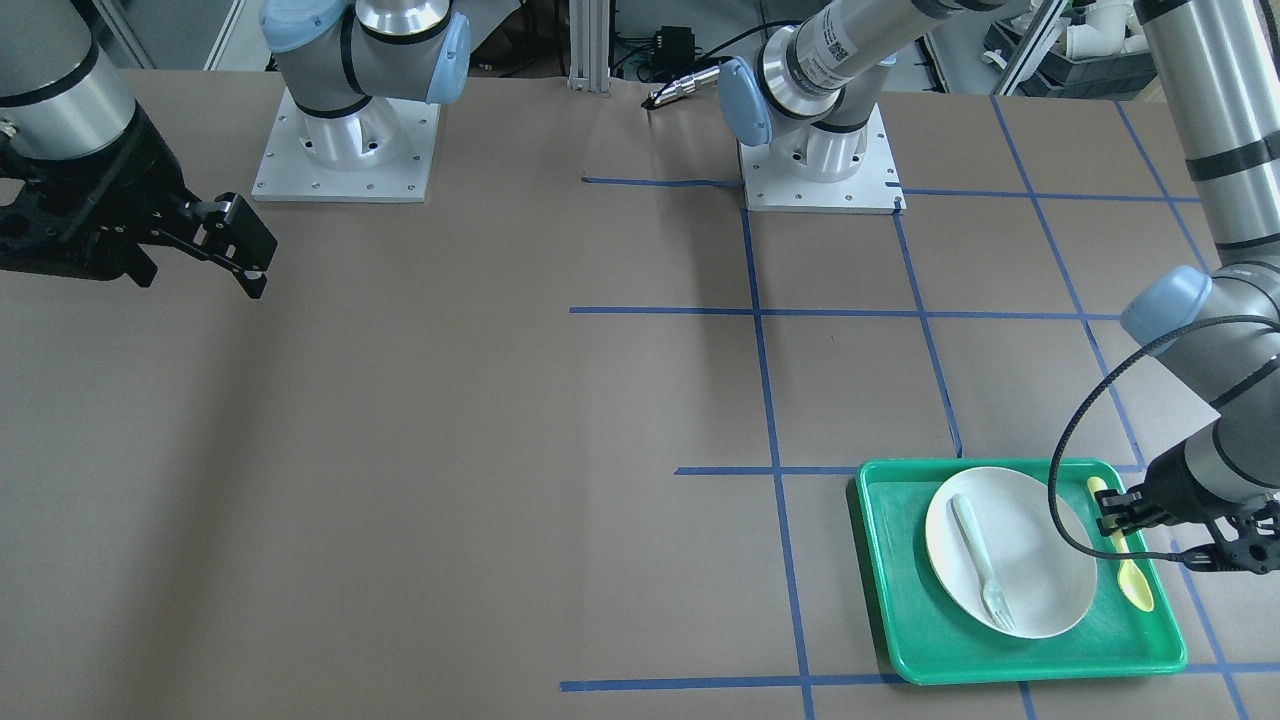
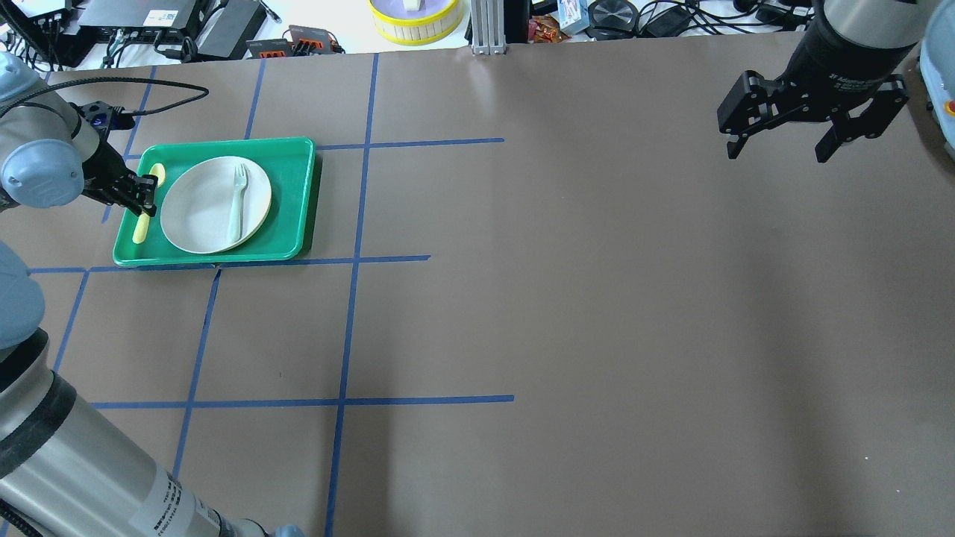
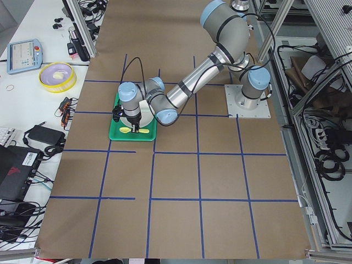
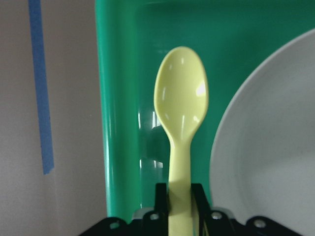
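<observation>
A pale yellow spoon (image 4: pixel 181 93) (image 1: pixel 1135 583) is at the edge of a green tray (image 1: pixel 888 564) (image 4: pixel 118 147), beside a white plate (image 1: pixel 1032 564) that carries a pale fork (image 1: pixel 978 552). My gripper has its black fingers on either side of the spoon's handle, shut on it, above the tray's side strip beside the plate. In the top view the gripper (image 2: pixel 148 192) sits over that side of the tray. Whether the spoon rests on the tray floor or hangs just above it, I cannot tell.
Another black gripper (image 2: pixel 815 116) hangs over the far side of the table, apart from the tray. The middle of the taped table (image 1: pixel 504 456) is bare. Equipment and a yellow round container (image 2: pixel 412 27) stand beyond the table edge.
</observation>
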